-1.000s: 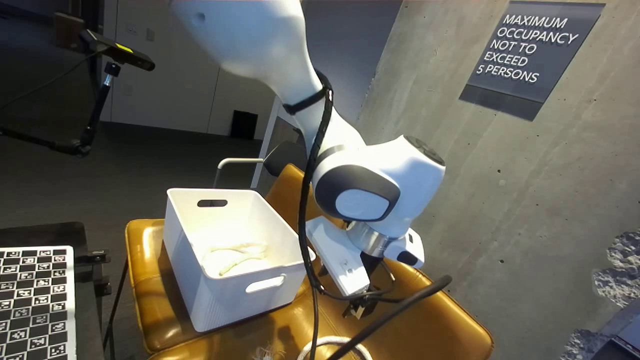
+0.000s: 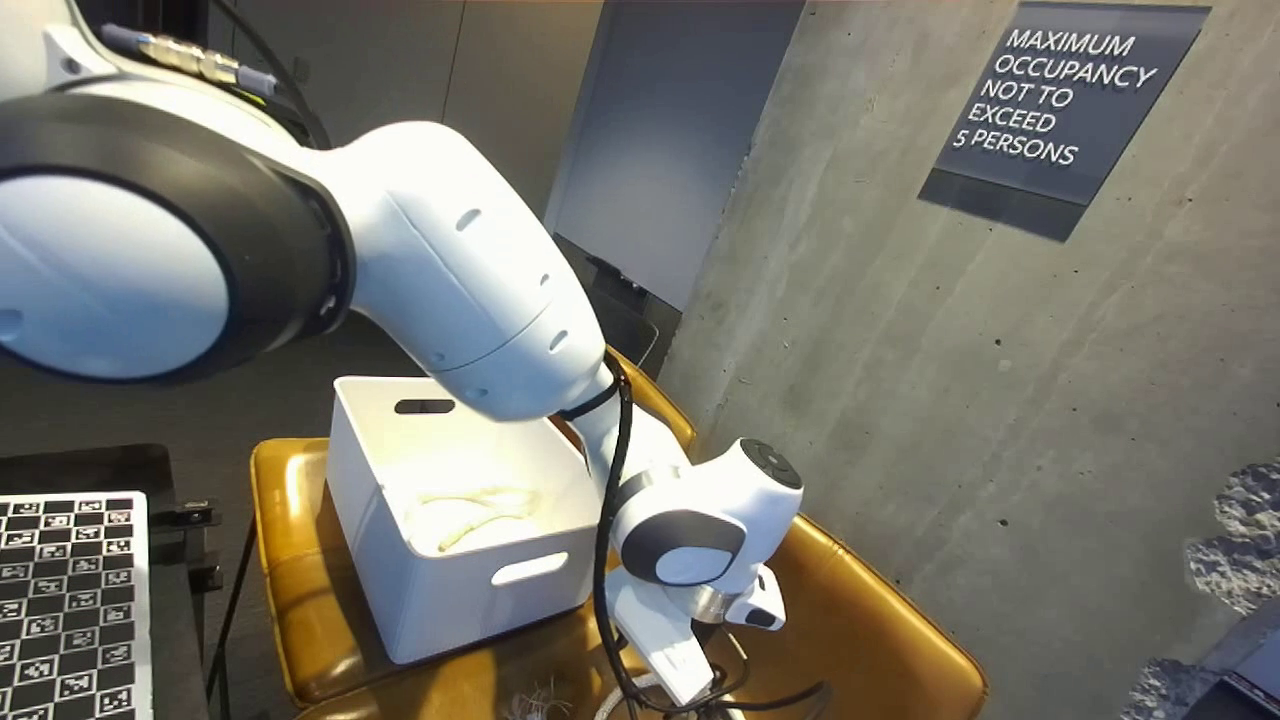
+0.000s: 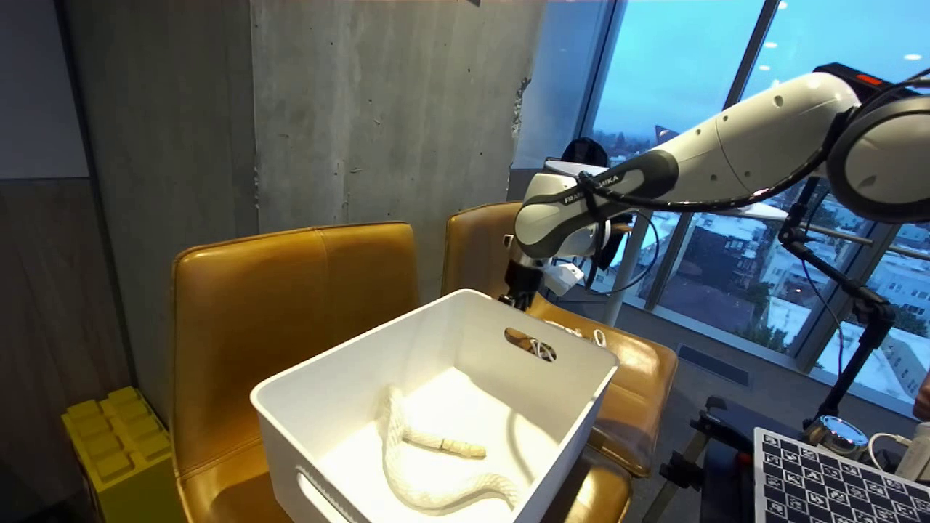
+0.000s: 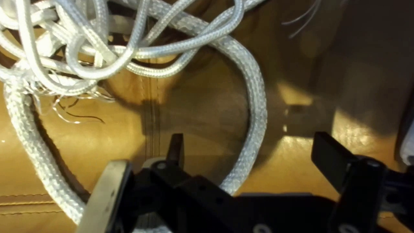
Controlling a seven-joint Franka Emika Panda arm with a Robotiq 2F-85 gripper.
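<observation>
My gripper is open, low over the tan chair seat, its two dark fingers far apart. In the wrist view a thick white braided rope (image 4: 256, 101) curves down between the fingers and passes behind the gripper's body. Whether it touches the gripper I cannot tell. Another stretch of it runs down the left side. Thinner white cords (image 4: 155, 52) lie tangled at the upper left, with frayed strands beside them. A white bin (image 3: 349, 349) holds another pale rope (image 3: 397, 453), curled on its floor. In exterior view 2 the fingers are largely behind the bin's far rim.
Beside the gripper, the bin stands on tan leather chairs (image 2: 288, 528). Chair backs and a concrete wall (image 2: 936, 396) rise behind. A dark cable hangs along the arm. A checkered board (image 2: 72, 600) lies on a stand at the left in exterior view 1.
The arm has reached downward and the gripper has dropped from above the seat to near the rope on it. The bin and its rope have stayed put.
</observation>
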